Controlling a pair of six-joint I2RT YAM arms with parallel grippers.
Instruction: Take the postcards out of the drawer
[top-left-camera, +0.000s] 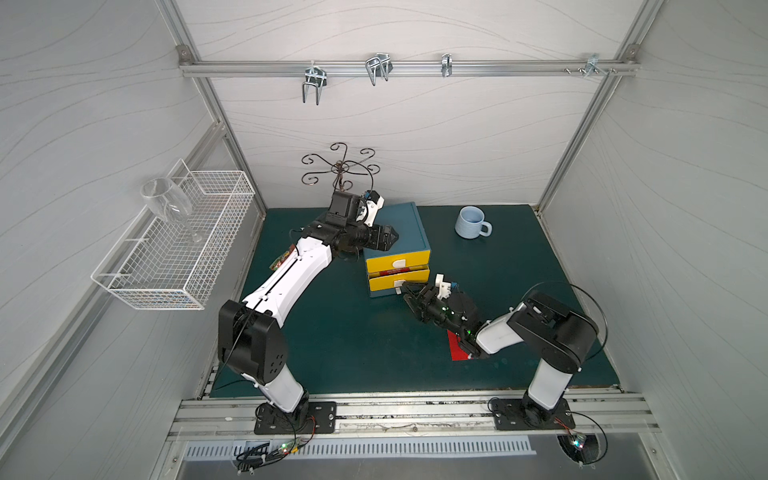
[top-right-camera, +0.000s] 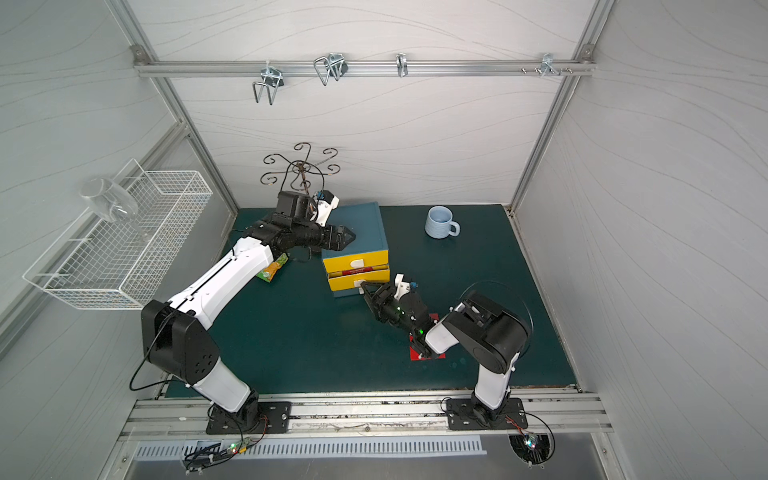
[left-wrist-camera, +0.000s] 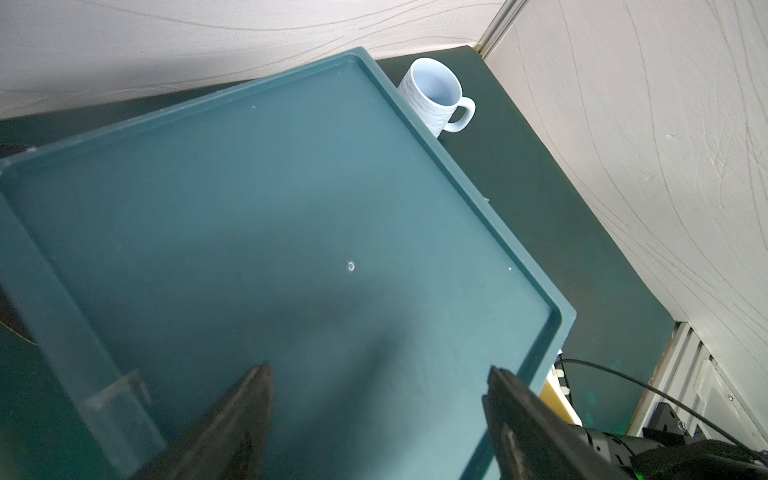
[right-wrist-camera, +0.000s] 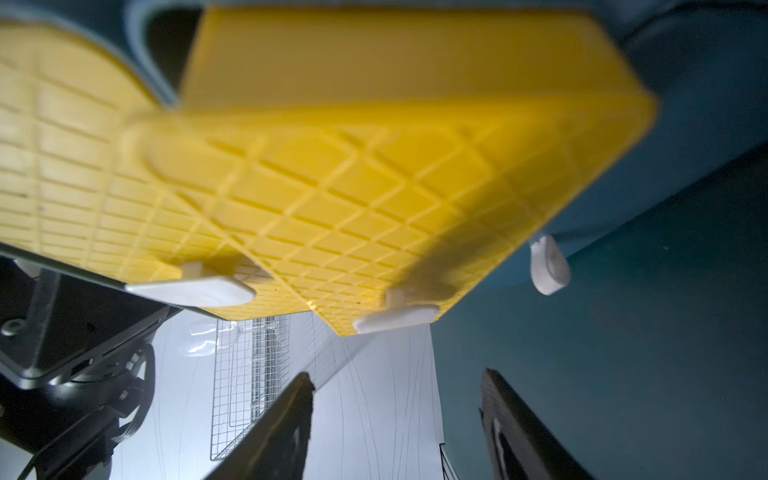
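Observation:
A blue drawer box with yellow drawers stands mid-table; its lower yellow drawer (top-left-camera: 385, 283) is part pulled out, with something red visible along its top. The postcards cannot be made out clearly. My left gripper (top-left-camera: 382, 237) is open above the box's blue top (left-wrist-camera: 304, 200). My right gripper (top-left-camera: 408, 291) is open just in front of the lower drawer, below its white handle (right-wrist-camera: 396, 318), with nothing between its fingers.
A blue mug (top-left-camera: 469, 223) stands back right. A red item (top-left-camera: 460, 348) lies under the right arm. A wire basket (top-left-camera: 192, 292) with a glass is on the left wall, a black wire stand behind the left arm. The front-middle table is clear.

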